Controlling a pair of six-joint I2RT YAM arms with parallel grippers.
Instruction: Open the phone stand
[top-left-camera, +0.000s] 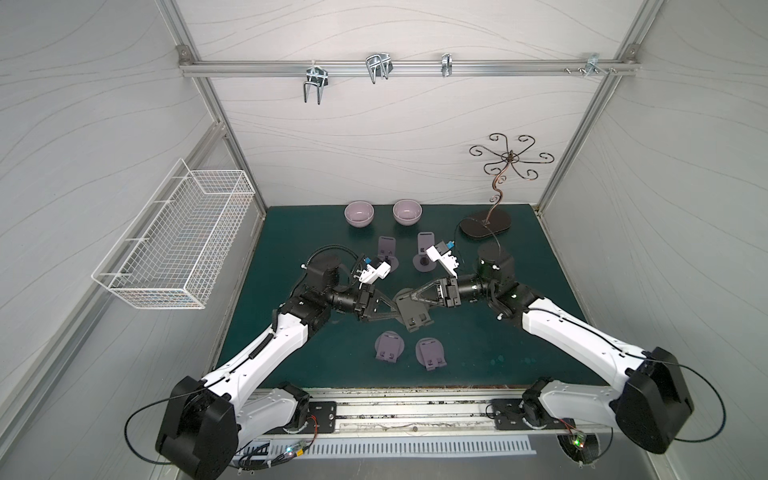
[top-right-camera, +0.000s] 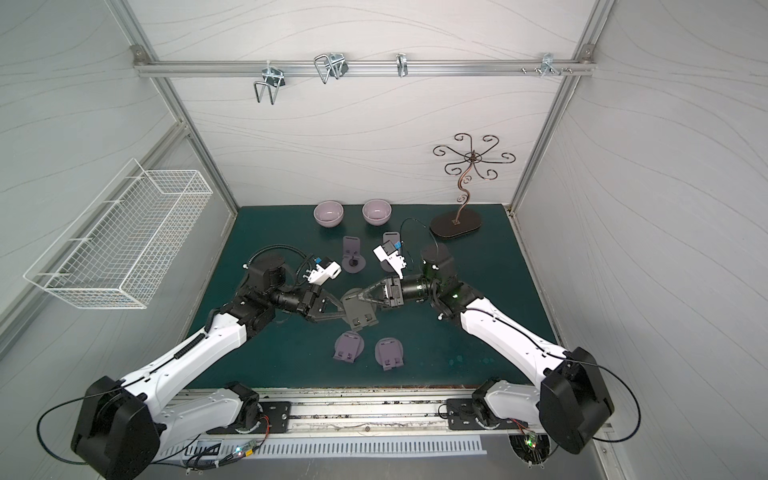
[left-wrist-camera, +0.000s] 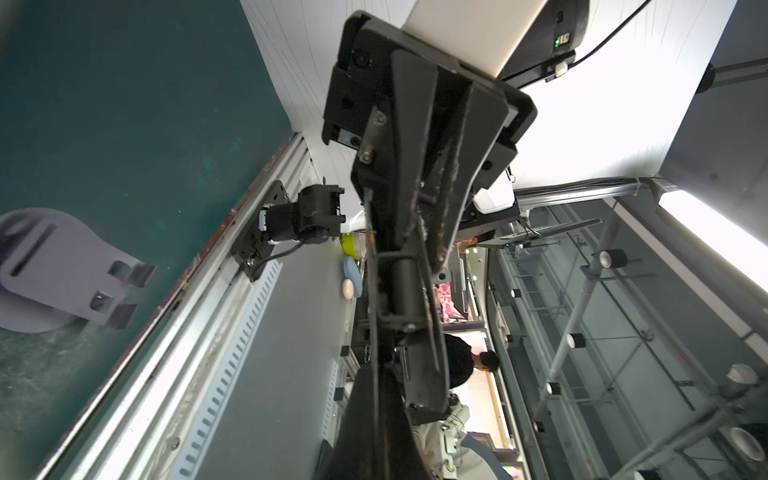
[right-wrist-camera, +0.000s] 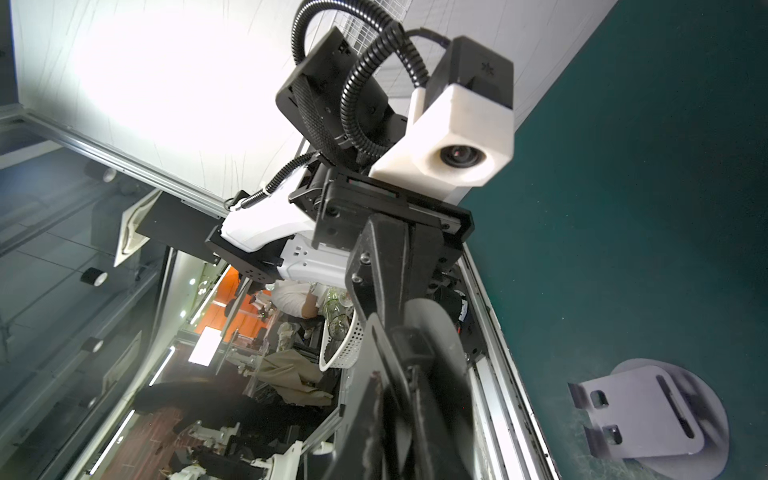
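A folded grey phone stand (top-left-camera: 414, 310) is held up above the mat between my two arms, its hooked lip end turned toward the front. My left gripper (top-left-camera: 395, 310) is shut, its tips at the stand's left edge; whether a thin part lies between them is hidden. From the right, my right gripper (top-left-camera: 419, 296) reaches over the stand's upper right part. In the left wrist view the right gripper's fingers (left-wrist-camera: 412, 148) form a narrow V running down to the hinge (left-wrist-camera: 397, 284). Whether they press on the stand cannot be told. The stand's round base (right-wrist-camera: 444, 348) shows nearly edge-on in the right wrist view.
Two folded purple stands (top-left-camera: 389, 346) lie in front on the green mat (top-left-camera: 496, 352). Behind are two more purple stands (top-left-camera: 386, 246), pink bowls (top-left-camera: 359, 213) and a metal ornament (top-left-camera: 485, 224). Clear mat lies at both sides.
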